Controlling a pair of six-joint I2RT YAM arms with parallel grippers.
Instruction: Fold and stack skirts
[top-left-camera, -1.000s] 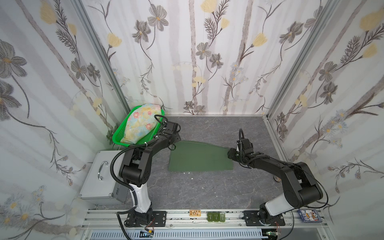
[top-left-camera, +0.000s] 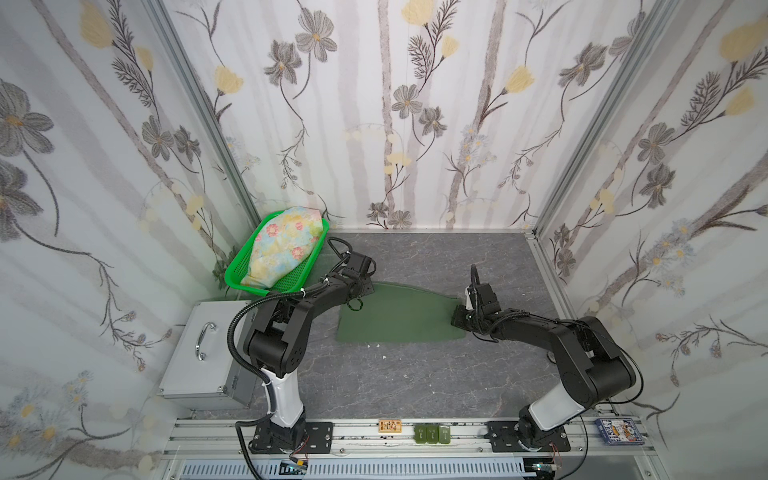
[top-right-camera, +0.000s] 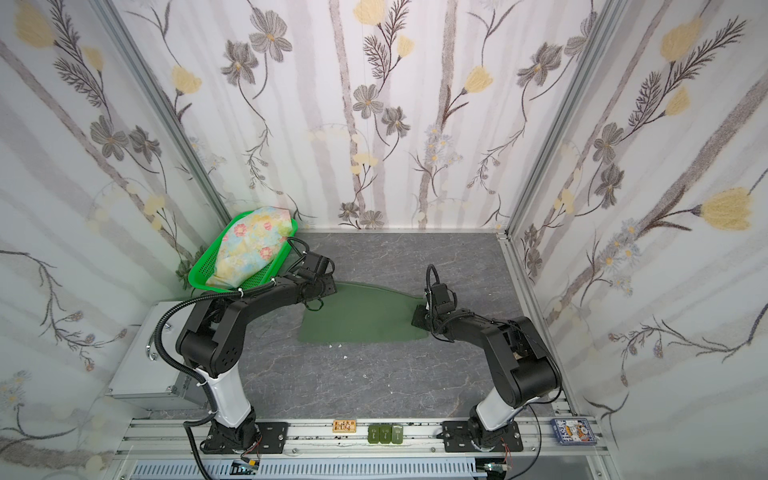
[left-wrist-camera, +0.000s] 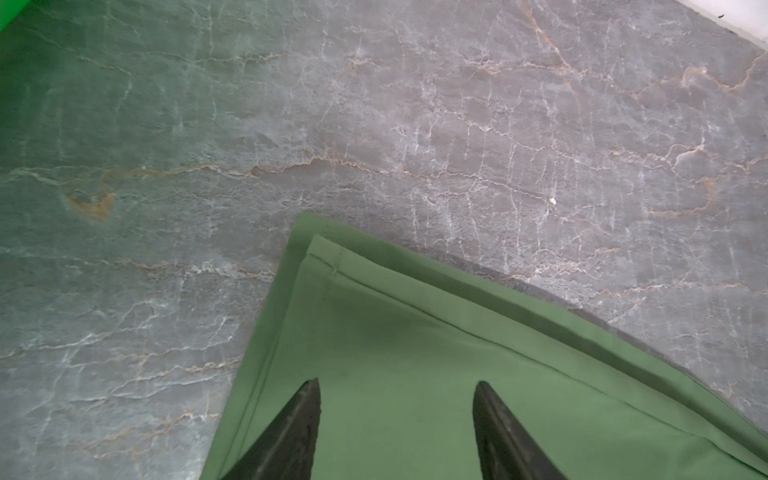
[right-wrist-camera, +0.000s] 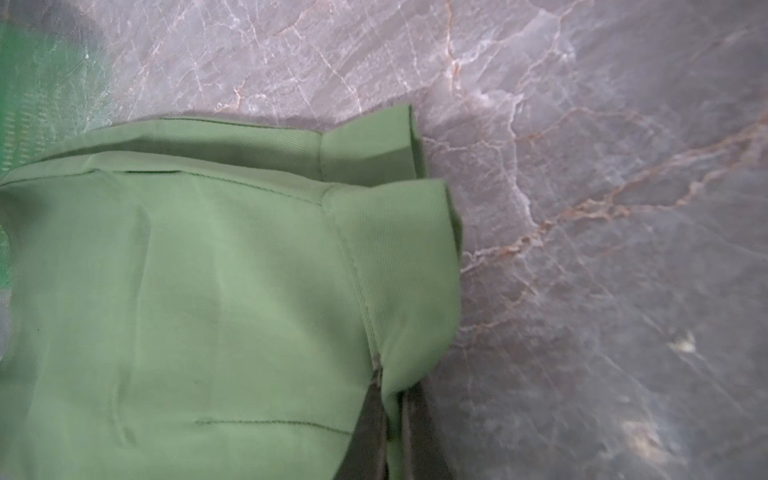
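A green skirt (top-left-camera: 396, 316) lies folded in a long shape on the grey floor, its layered edges showing in both wrist views. My left gripper hangs above the skirt's left upper corner, fingers apart with nothing between them. My right gripper is at the skirt's right end, shut on a pinch of the green fabric beside a seam.
A green basket (top-left-camera: 238, 272) with a floral cloth (top-left-camera: 276, 244) stands at back left, near my left arm. A silver case (top-left-camera: 188, 368) sits at front left. Bare floor (top-left-camera: 440, 256) lies behind and in front of the skirt.
Both arms have shifted: the left gripper a little right and toward the front, the right one slightly left and forward onto the skirt's end. The skirt looks largely unchanged.
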